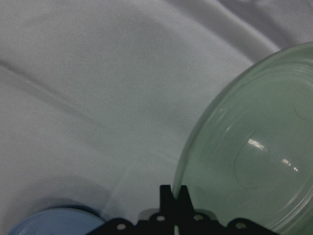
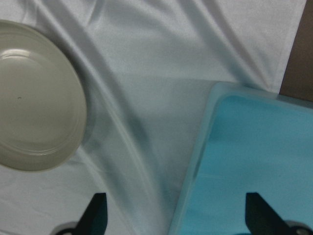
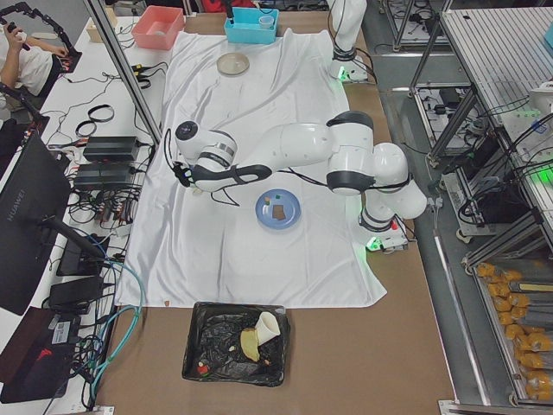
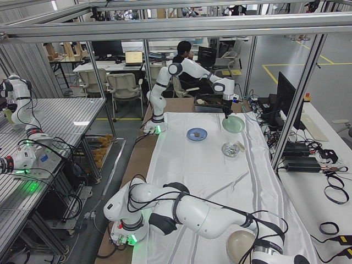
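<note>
My left gripper has its fingertips together at the rim of a pale green plate (image 1: 254,132); whether the rim is between them is hard to tell. A blue plate (image 3: 277,221) with small pieces on it lies nearby, also at the lower left of the left wrist view. My right gripper is open over the edge of a blue bin (image 2: 259,147), with a beige plate (image 2: 34,103) beside it on the white cloth (image 2: 137,49).
A black-lined tray (image 3: 225,346) with scraps and a cup stands beyond the cloth's edge. A pink bin (image 3: 160,30) sits on the side desk. Monitors and cables line that desk.
</note>
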